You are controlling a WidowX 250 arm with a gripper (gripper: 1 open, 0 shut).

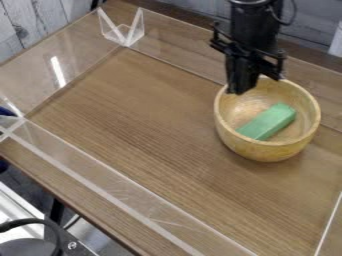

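Observation:
My black gripper [243, 72] hangs over the back rim of a tan wooden bowl [233, 141], shut, with nothing seen between its fingers. Inside the bowl, across its middle and toward the front, lies a green oblong block [267, 121].
A clear plastic container [123, 28] stands at the back left of the wooden table [127, 120]. The middle and front of the table are mostly clear. A black cable or tube [27, 230] lies at the front left corner.

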